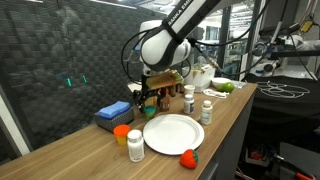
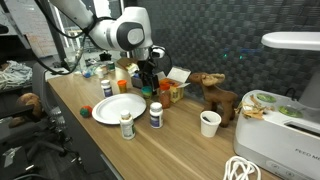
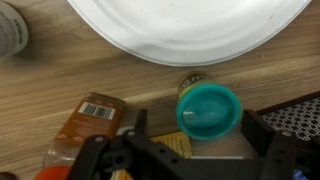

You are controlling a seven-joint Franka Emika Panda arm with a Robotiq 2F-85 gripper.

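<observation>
A bottle with a teal-green lid stands behind the white plate, seen from above in the wrist view. My gripper hovers over it with its fingers spread, one on either side of the lid and nothing held. In the first exterior view the green lid shows just below the gripper. From the second exterior view the gripper comes down close to that bottle. Whether the fingers touch the lid cannot be told.
The white plate lies directly in front. An amber bottle and a yellow box stand close beside the lid. An orange cup, white bottle and red strawberry-like object are nearby. The left table stretch holds a grey basket with something blue in it.
</observation>
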